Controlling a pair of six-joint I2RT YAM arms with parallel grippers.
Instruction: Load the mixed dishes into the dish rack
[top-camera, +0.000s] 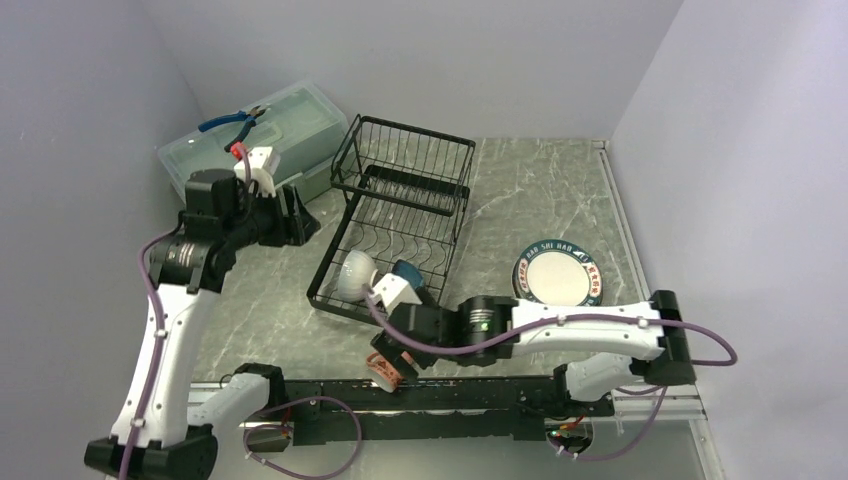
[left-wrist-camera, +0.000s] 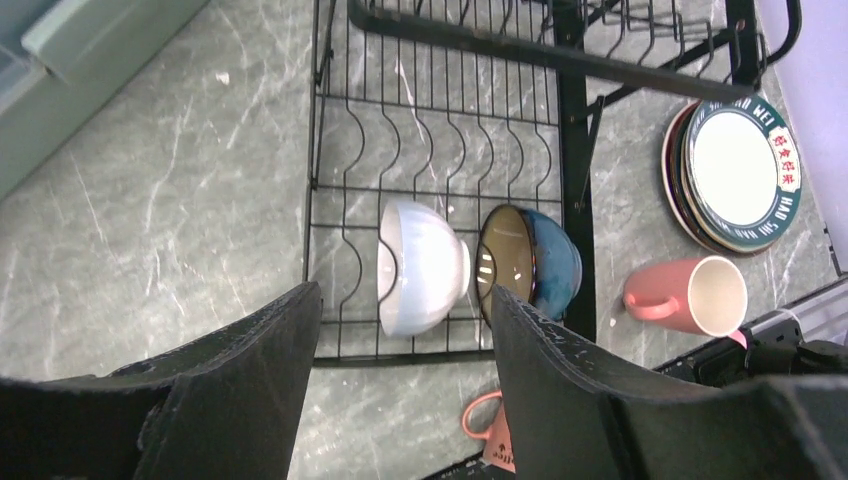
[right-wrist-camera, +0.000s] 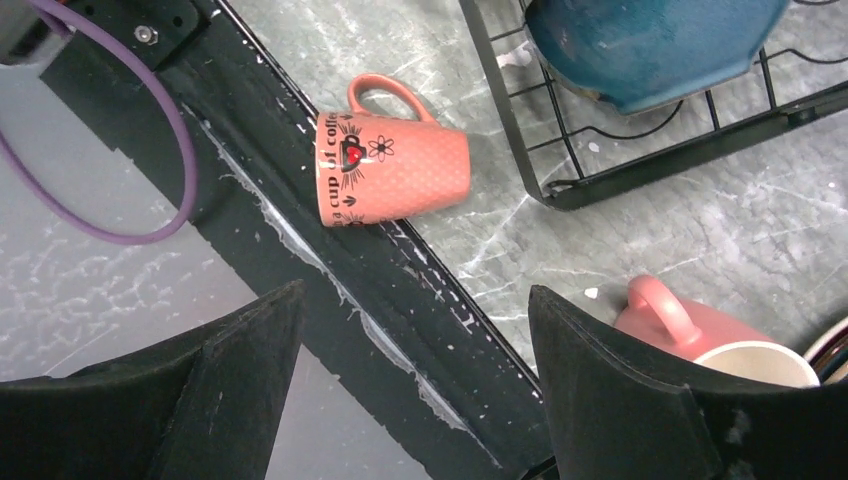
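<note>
The dish rack (top-camera: 322, 285) holds a white bowl (left-wrist-camera: 412, 265) and a blue bowl (left-wrist-camera: 555, 265) in its lower tier. An orange printed mug (right-wrist-camera: 392, 170) lies on its side at the front edge, just outside the rack. My right gripper hovers over it, open and empty, fingers low in its wrist view. A pink mug (left-wrist-camera: 668, 297) sits right of the rack, hidden under my right arm in the top view; stacked plates (top-camera: 557, 275) lie behind it. My left gripper hangs open and empty left of the rack.
A green plastic bin (top-camera: 320, 125) with blue pliers (top-camera: 220, 122) on its lid stands at the back left. Grey walls surround the counter. The counter (top-camera: 510, 180) is clear at the back right and left of the rack's front.
</note>
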